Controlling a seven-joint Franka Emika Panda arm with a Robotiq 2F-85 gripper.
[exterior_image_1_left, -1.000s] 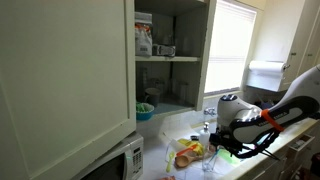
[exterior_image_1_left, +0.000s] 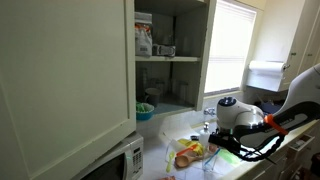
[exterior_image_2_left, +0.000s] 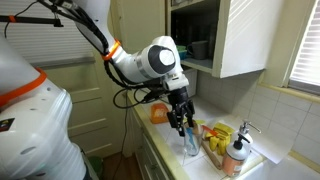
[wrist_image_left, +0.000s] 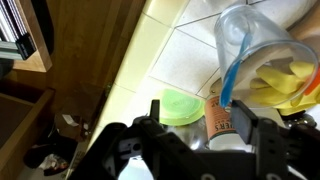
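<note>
A clear cup (wrist_image_left: 272, 62) with a blue utensil standing in it fills the upper right of the wrist view. My gripper is part open there, with a visible gap between its dark fingers. One fingertip (wrist_image_left: 240, 110) overlaps the cup's near rim; whether it is inside or outside the wall, I cannot tell. The other fingertip (wrist_image_left: 154, 108) is off to the left, clear of the cup. In exterior view 2 my gripper (exterior_image_2_left: 186, 128) points down at the counter, right by the bluish clear cup (exterior_image_2_left: 191, 144).
A soap bottle (exterior_image_2_left: 236, 157) stands right of the gripper, near the faucet (exterior_image_2_left: 243, 130). Yellow items (exterior_image_2_left: 221, 132) lie behind. A green round thing (wrist_image_left: 181, 104) shows below the fingers. An orange object (exterior_image_2_left: 132, 113) sits at the counter's left. Open shelves (exterior_image_1_left: 170, 58) rise behind.
The arm has shifted only slightly over the last second, with the gripper staying low over the same part of the counter. Nothing else has visibly moved.
</note>
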